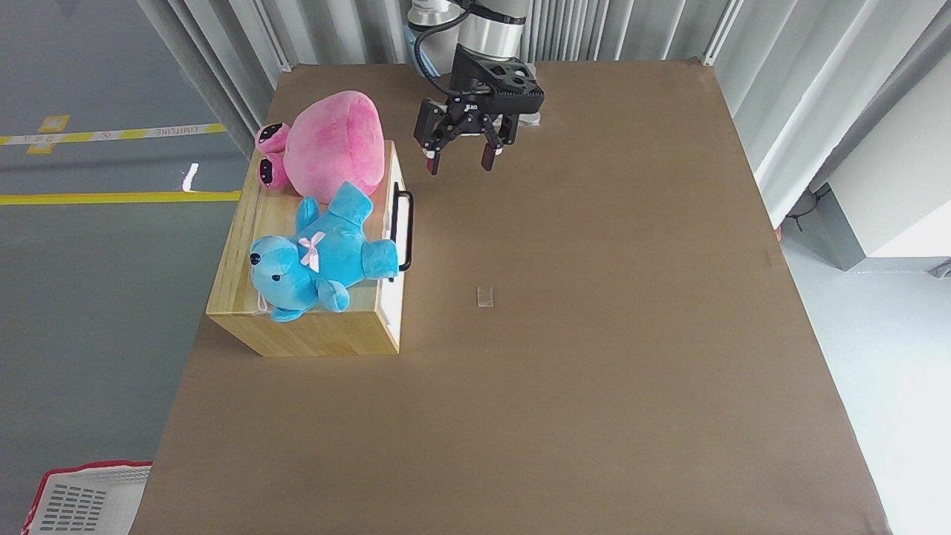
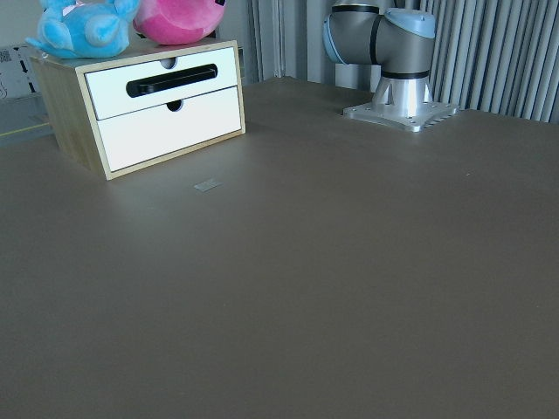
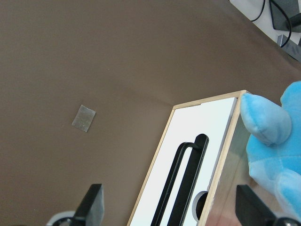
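Note:
A blue plush bear (image 1: 336, 250) lies on the wooden two-drawer box (image 1: 303, 334), beside a pink plush toy (image 1: 332, 141). The box's white front carries a black handle (image 1: 407, 231), also seen close up in the wrist view. My gripper (image 1: 461, 160) hangs high, right of and behind the box, apart from both toys; it is open with nothing between its fingers. In the wrist view its two fingers show wide apart at the bottom edge. The left view shows the toys on the box top, with the gripper out of that view.
The brown table (image 1: 606, 339) is bare to the right and front, apart from a small flat square (image 1: 485, 297). A white basket with red rim (image 1: 93, 467) sits off the table at lower left. Grey curtains line the back.

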